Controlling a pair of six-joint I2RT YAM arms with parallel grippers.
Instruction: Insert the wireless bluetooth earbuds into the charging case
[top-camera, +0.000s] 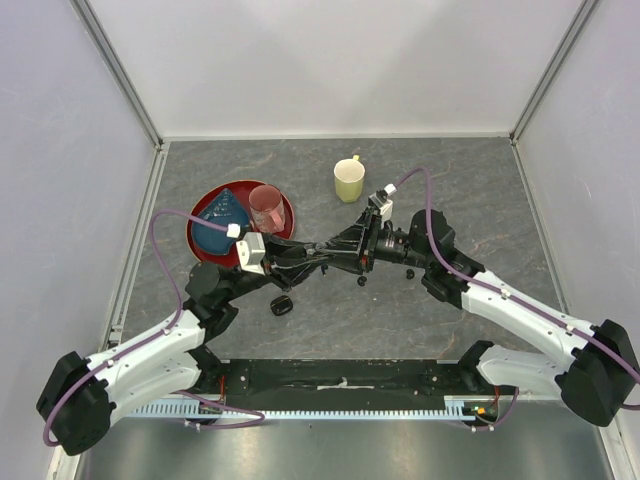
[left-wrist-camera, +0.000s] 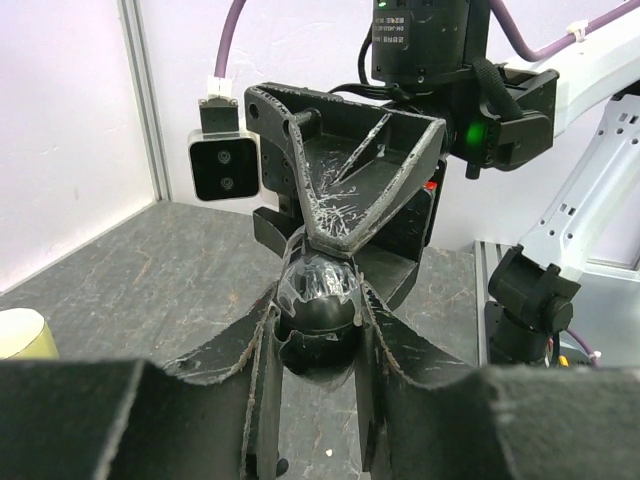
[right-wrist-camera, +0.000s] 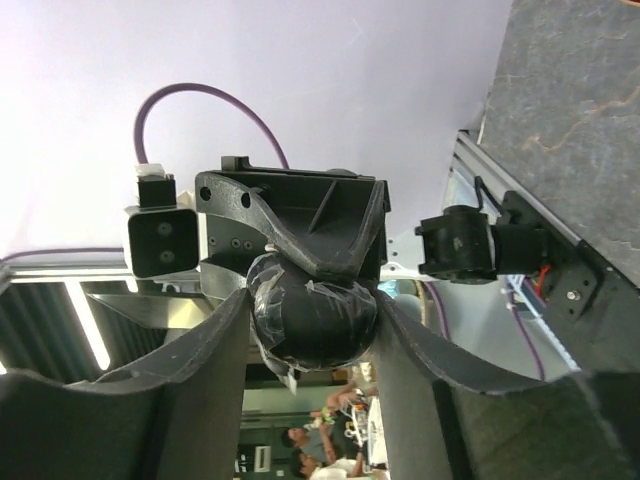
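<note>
In the top view my left gripper (top-camera: 307, 262) and right gripper (top-camera: 331, 251) meet in mid-air above the table. Both are shut on a small glossy black, film-covered charging case, held between them; in the right wrist view the case (right-wrist-camera: 314, 320) fills the space between the fingers. Whether it is open is hidden. Small black objects, probably earbuds, lie on the table (top-camera: 361, 281). A black squarish object (top-camera: 281, 305) lies below my left arm.
A red plate (top-camera: 243, 189) with a blue dish (top-camera: 218, 222) and a pink mug (top-camera: 265, 208) sits at the left. A yellow mug (top-camera: 349, 178) stands at the back middle. The front middle of the table is mostly clear.
</note>
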